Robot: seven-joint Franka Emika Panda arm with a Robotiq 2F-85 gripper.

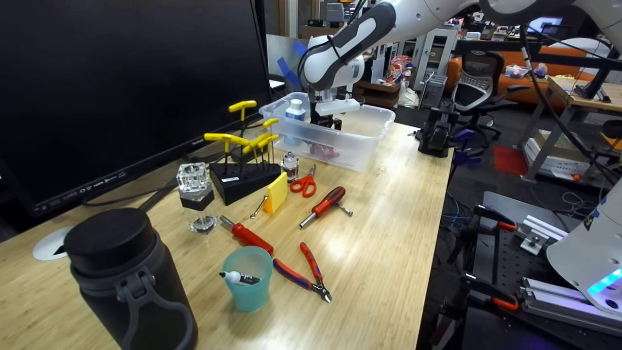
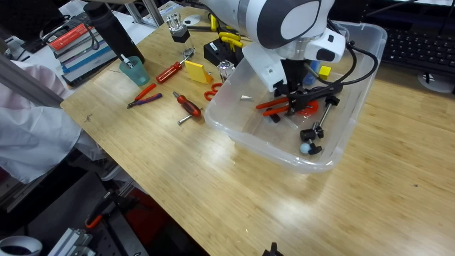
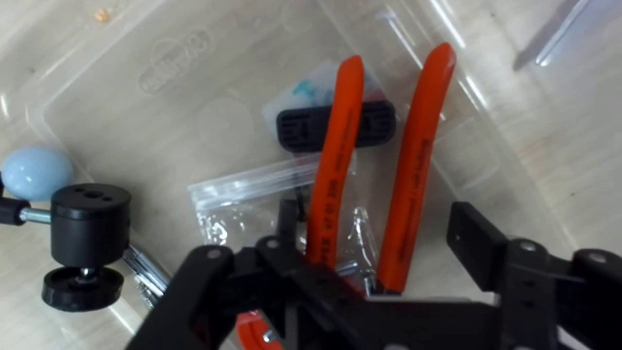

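In the wrist view, a pair of orange-red pliers handles [image 3: 335, 169] lies over the floor of the clear plastic bin [image 3: 513, 169]. Both handles pass between the fingers of my gripper, whose fingers stand part open, with a gap showing on the right side. The left finger is close beside the left handle; whether it touches, I cannot tell. The pliers' head is hidden below my gripper. In exterior view 2, the handles [image 2: 273, 103] stick out from under my gripper [image 2: 294, 102], down inside the bin.
Also in the bin are a black jointed clamp [image 3: 90, 224] with a pale blue ball [image 3: 38, 174], a zip bag [image 3: 250, 204], a blue bottle [image 1: 295, 113] and a yellow cube [image 2: 324, 72]. Scissors [image 1: 303, 185], screwdrivers and cutters [image 1: 303, 277] lie on the table.
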